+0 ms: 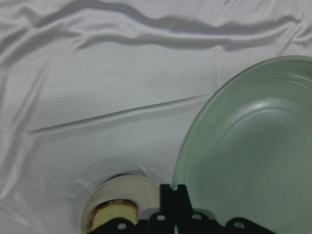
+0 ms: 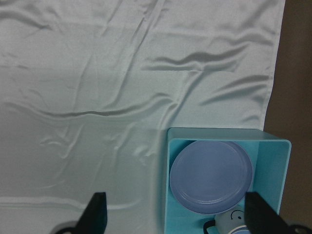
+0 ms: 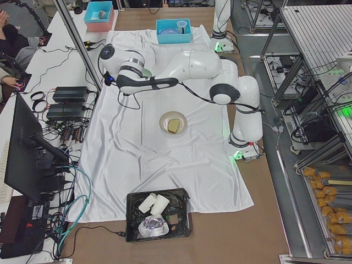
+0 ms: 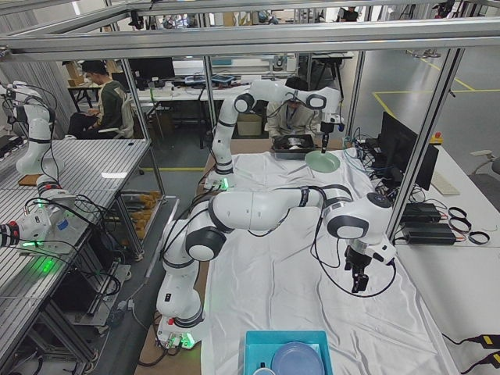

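My left gripper is shut on the rim of a pale green plate (image 1: pixel 253 156), which fills the right of the left wrist view. Below left of it, a cream plate (image 3: pixel 165 126) with a slice of bread (image 3: pixel 174 126) rests on the white cloth. In the camera left view the green plate is mostly hidden behind the arm. My right gripper (image 4: pixel 359 281) is open above the cloth, beside a blue bin (image 2: pixel 173 204) holding a lilac plate (image 2: pixel 209 175) and a mug (image 2: pixel 226 222).
A black tray (image 3: pixel 132 214) with white items and a foil-covered item stands at the near end. Monitors and cables line the left side. Much of the white cloth (image 3: pixel 126 165) is clear.
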